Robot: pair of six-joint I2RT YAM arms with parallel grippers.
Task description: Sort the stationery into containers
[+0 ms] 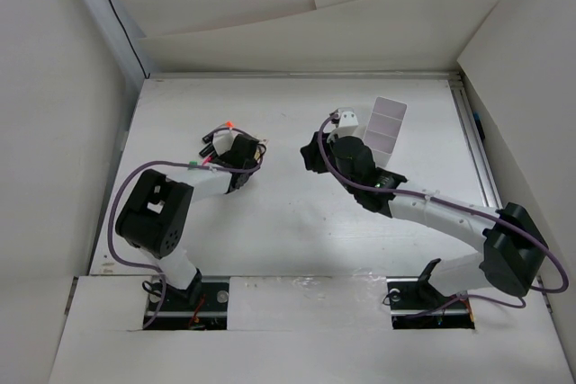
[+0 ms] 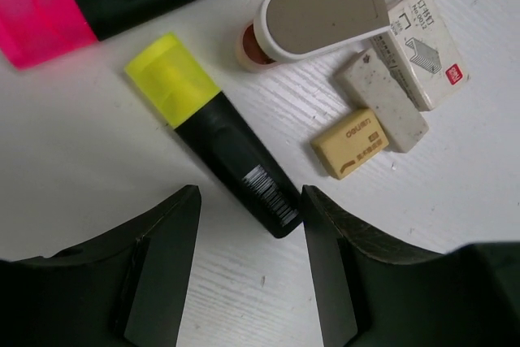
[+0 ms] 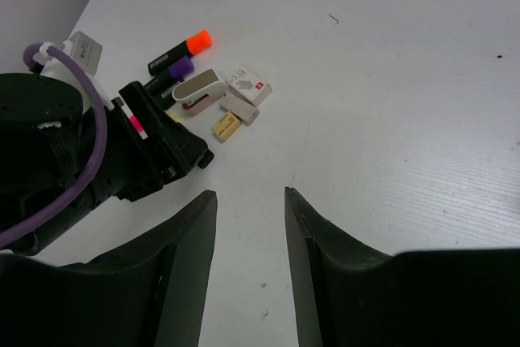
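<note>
My left gripper is open over a yellow-capped highlighter (image 2: 231,154), its fingertips either side of the black barrel's lower end. Around it lie a pink-capped highlighter (image 2: 122,2), a stapler (image 2: 321,10), a white box (image 2: 426,46), a pale eraser (image 2: 382,101) and a tan eraser (image 2: 349,142). The right wrist view also shows orange-capped (image 3: 175,52) and purple-capped (image 3: 169,78) markers. My right gripper stands open beside the compartment container (image 1: 387,119), nothing between its fingers.
The middle of the white table (image 1: 288,204) is clear. The container stands at the right back, partly behind my right arm. Panels enclose the table on both sides and at the back.
</note>
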